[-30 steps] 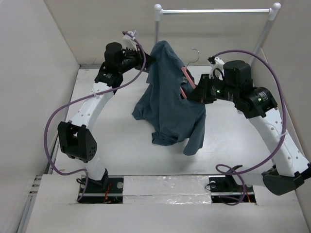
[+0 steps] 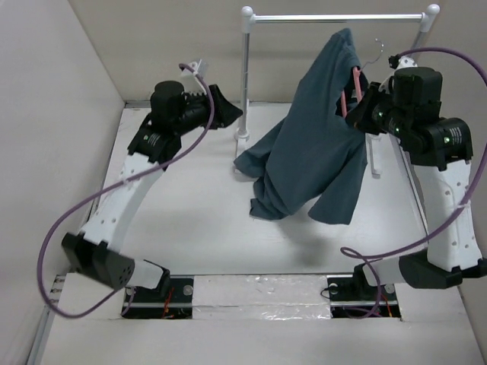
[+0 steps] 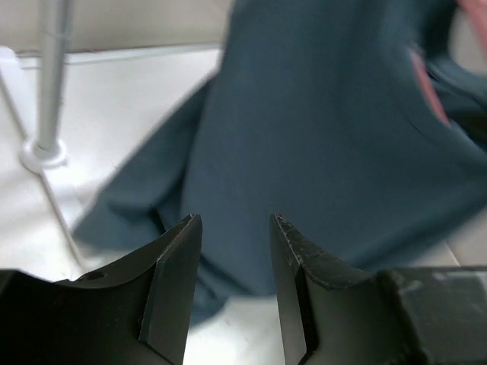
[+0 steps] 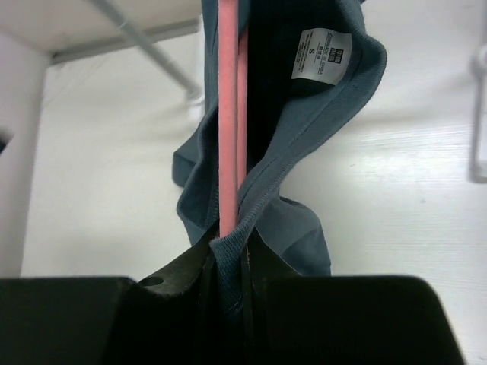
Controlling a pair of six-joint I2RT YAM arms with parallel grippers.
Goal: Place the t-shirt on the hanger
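Note:
The dark slate t shirt (image 2: 304, 152) hangs draped over the pink hanger (image 2: 357, 82), whose wire hook (image 2: 378, 49) rises beside it under the rack bar. My right gripper (image 2: 358, 115) is shut on the hanger and the cloth around it; the right wrist view shows the pink bar (image 4: 227, 114), the white label (image 4: 321, 55) and fabric between the fingers. My left gripper (image 2: 224, 112) is empty and part open, apart from the shirt; in the left wrist view the shirt (image 3: 319, 152) fills the space beyond its fingers.
A white rack with a top bar (image 2: 335, 18) and uprights (image 2: 245, 76) stands at the back. The front middle of the floor (image 2: 198, 236) is clear. Walls close in both sides.
The right gripper carried the shirt and hanger up and to the right. My left gripper let go of the shirt's upper end and moved to the front, away from it.

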